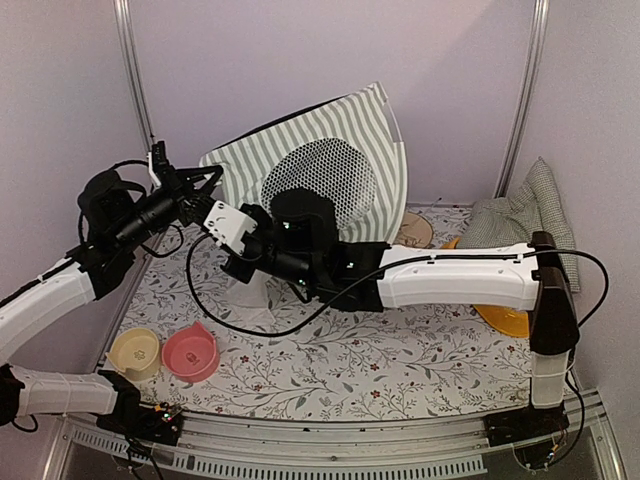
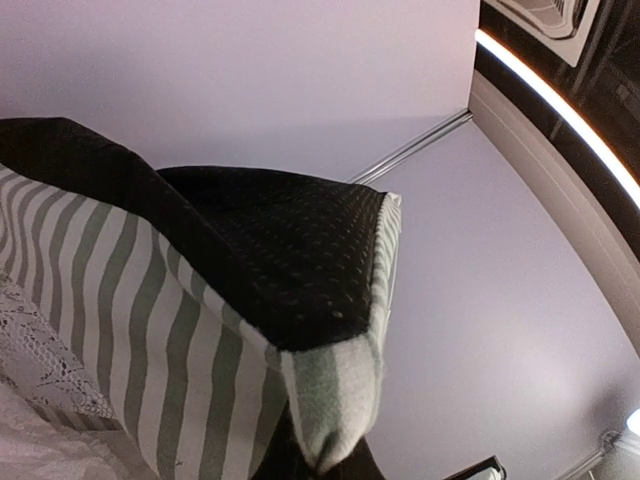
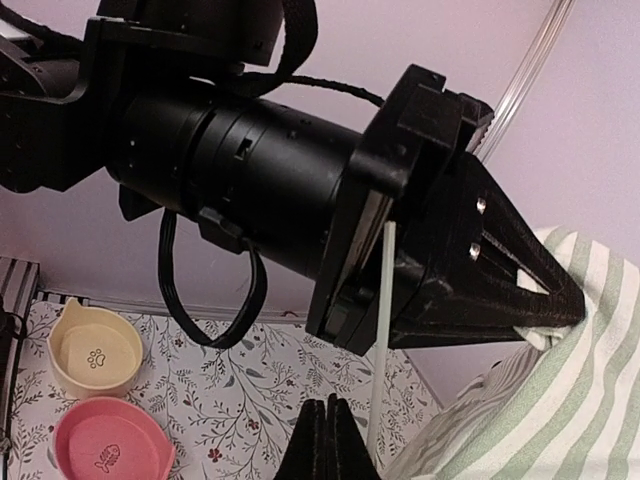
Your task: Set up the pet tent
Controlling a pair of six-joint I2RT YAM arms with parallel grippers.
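The pet tent [image 1: 239,155], striped green and white with a round mesh window [image 1: 325,180], hangs tilted at the back. Its upper left corner [image 2: 335,385] is pinched by my left gripper, which is shut on the cloth. A thin pale pole [image 3: 383,320] rises beside the tent in the right wrist view, its tip in front of the left gripper's body. My right gripper is shut with nothing between its fingers; the pole passes outside them, just to the right. In the top view the right fingertips are hard to make out against the left gripper.
A cream bowl [image 1: 134,353] and a pink bowl [image 1: 190,353] sit at front left. The grey cushion [image 1: 500,222] and an orange item [image 1: 505,320] lie to the right, partly behind the right arm. The front middle of the patterned floor [image 1: 330,385] is clear.
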